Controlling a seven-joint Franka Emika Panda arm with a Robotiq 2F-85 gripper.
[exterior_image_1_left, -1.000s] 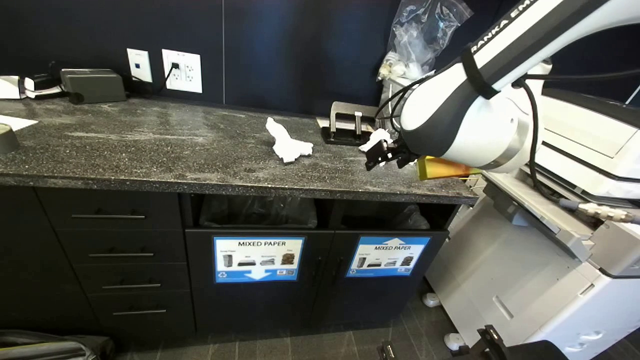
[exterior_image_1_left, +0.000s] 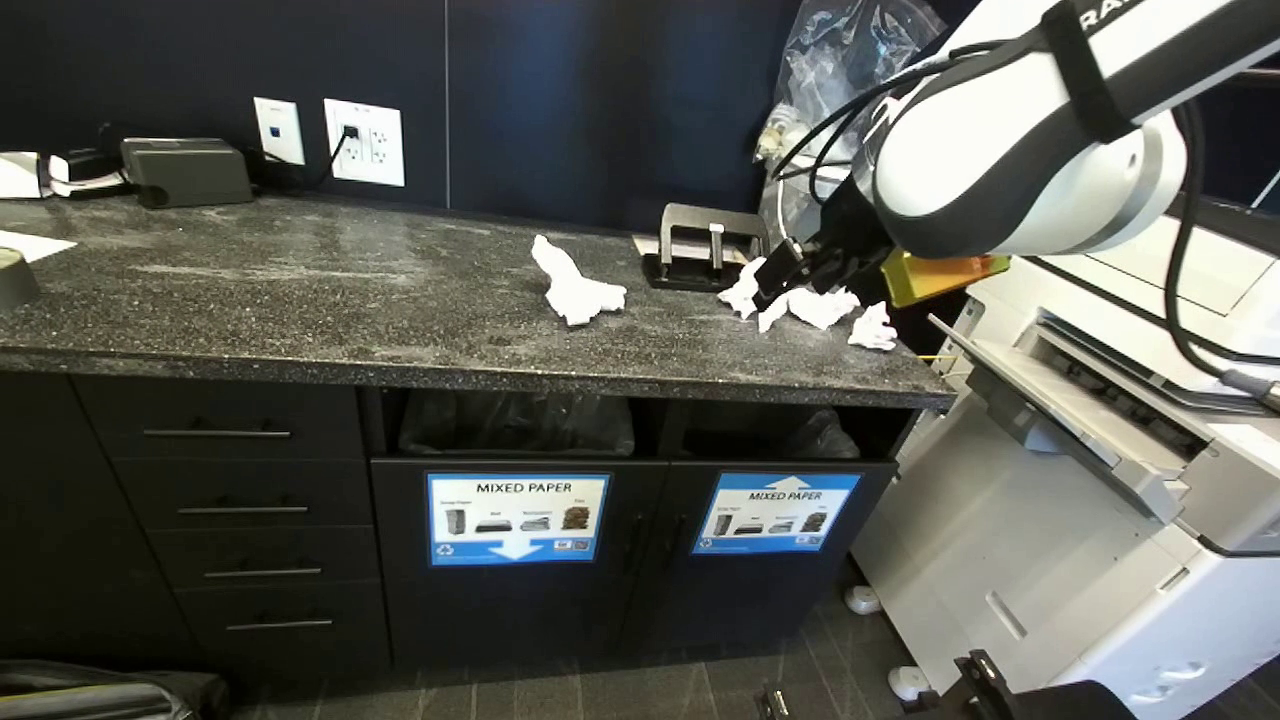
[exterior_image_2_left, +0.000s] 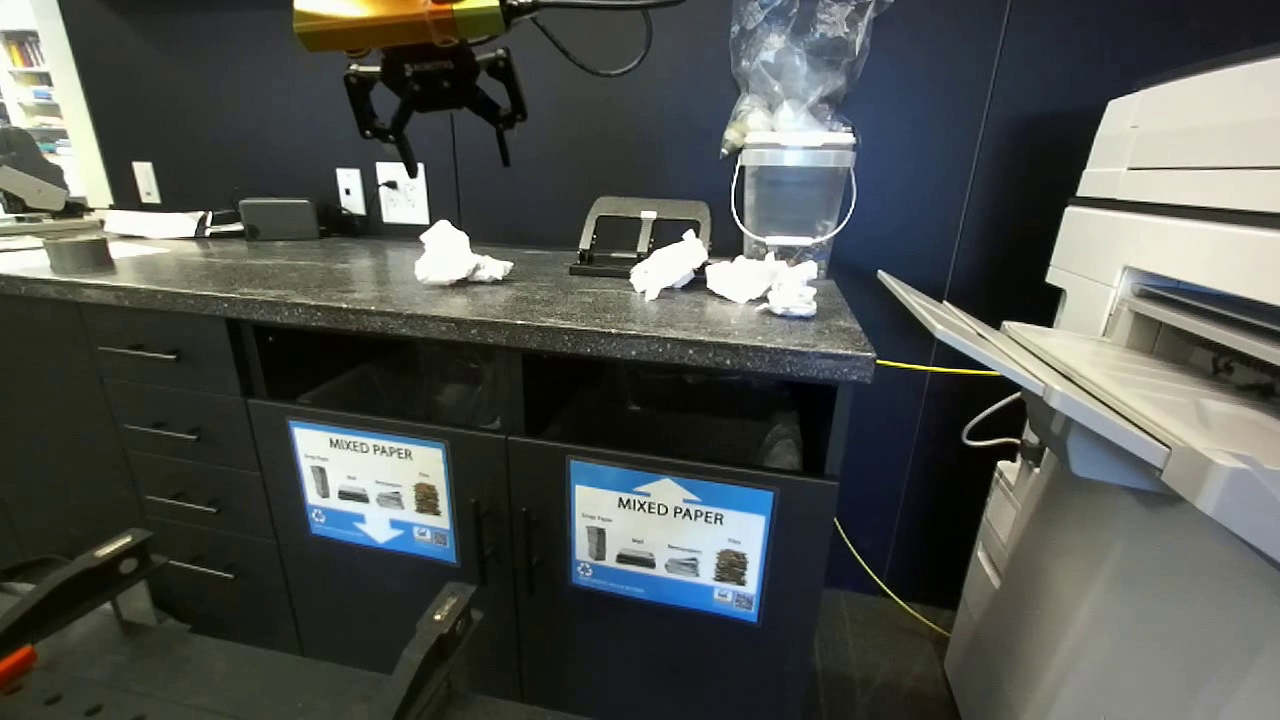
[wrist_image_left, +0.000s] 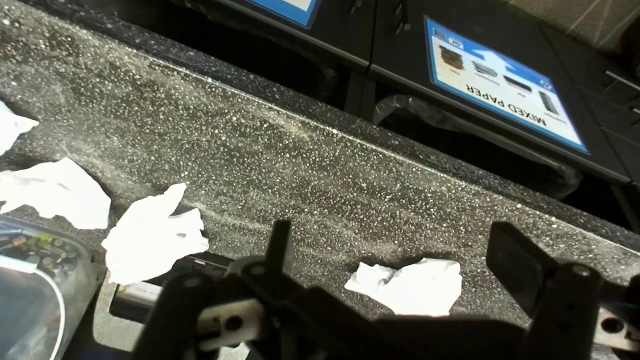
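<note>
My gripper (exterior_image_2_left: 458, 166) hangs open above the counter, its fingers spread wide with nothing between them. Below it lies a crumpled white paper (exterior_image_2_left: 450, 258) on the counter; in the wrist view that same paper (wrist_image_left: 417, 289) shows between the two fingertips but farther down, untouched. A second crumpled paper (exterior_image_2_left: 669, 266) rests in front of the hole punch. Farther right, two more pieces, a middle paper (exterior_image_2_left: 741, 278) and an end paper (exterior_image_2_left: 789, 290), sit close together near the counter's right end. In exterior view 1 the gripper (exterior_image_1_left: 782, 274) overlaps the second crumpled paper.
A black hole punch (exterior_image_2_left: 648, 234) and a clear bucket (exterior_image_2_left: 795, 186) stand along the wall. Under the counter are two open bin slots above mixed-paper signs (exterior_image_1_left: 518, 518). A printer (exterior_image_1_left: 1056, 480) flanks the right end. The counter's left half (exterior_image_1_left: 300, 282) is largely clear.
In exterior view 1 the arm has moved up and to the right, uncovering the papers at the counter's right end. The papers visible in both frames have stayed put.
</note>
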